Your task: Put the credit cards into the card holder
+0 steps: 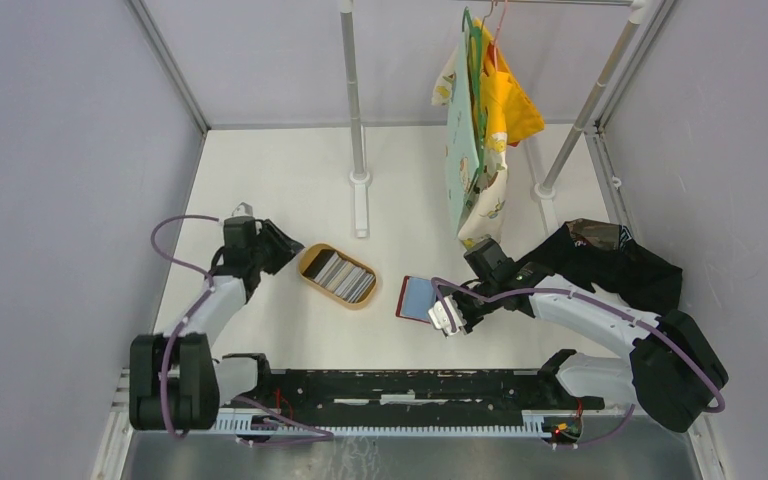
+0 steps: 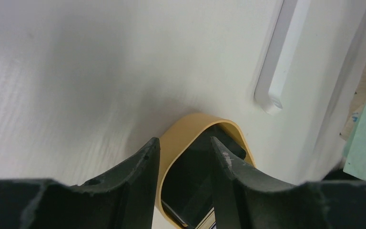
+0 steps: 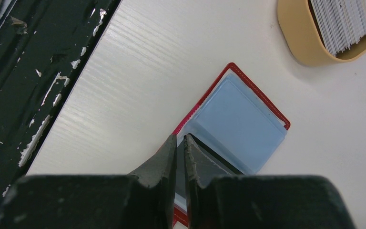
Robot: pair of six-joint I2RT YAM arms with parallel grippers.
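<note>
A tan oval box [image 1: 315, 280] full of upright grey cards [image 1: 343, 277], with dark cards at its left end, is at centre-left. My left gripper [image 1: 290, 250] is part open at the box's left end; the left wrist view shows its rim [image 2: 175, 138] between my fingertips. A red-edged card holder [image 1: 400, 300] with light blue pockets [image 3: 238, 124] lies to the right. My right gripper is over the holder, fingers close together above a dark pocket; whether anything is between them is unclear.
White rack posts [image 1: 360, 180] stand at the back, with hanging cloths [image 1: 470, 160] above centre-right. A black cloth [image 1: 640, 275] lies at the far right. The front black table edge [image 3: 33, 57] runs near the holder.
</note>
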